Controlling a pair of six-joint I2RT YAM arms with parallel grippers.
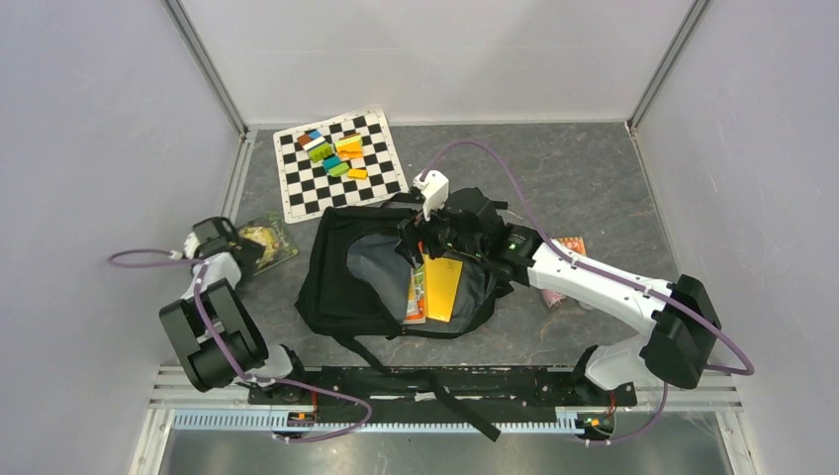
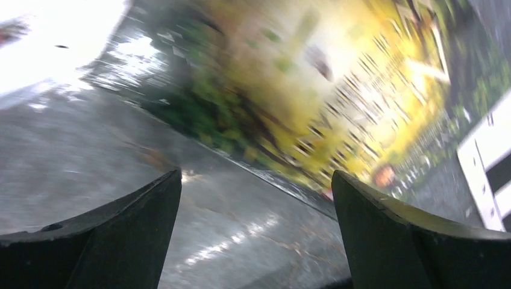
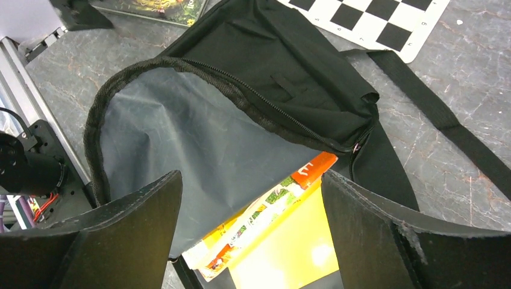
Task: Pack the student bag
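An open black bag (image 1: 341,277) with a grey lining lies in the middle, holding an orange-and-white booklet (image 3: 277,205) and a yellow folder (image 1: 443,287). A glossy green-and-yellow book (image 1: 265,237) lies left of the bag. My left gripper (image 1: 237,247) is open just over this book; the left wrist view shows the book (image 2: 337,102), blurred, above and between the fingertips, not held. My right gripper (image 1: 416,237) is open above the bag's opening, nothing between its fingers in the right wrist view.
A checkered board (image 1: 297,193) with several coloured bricks lies at the back left. Orange items (image 1: 572,243) lie at the right, partly hidden by the right arm. The back right floor is clear. Straps trail from the bag.
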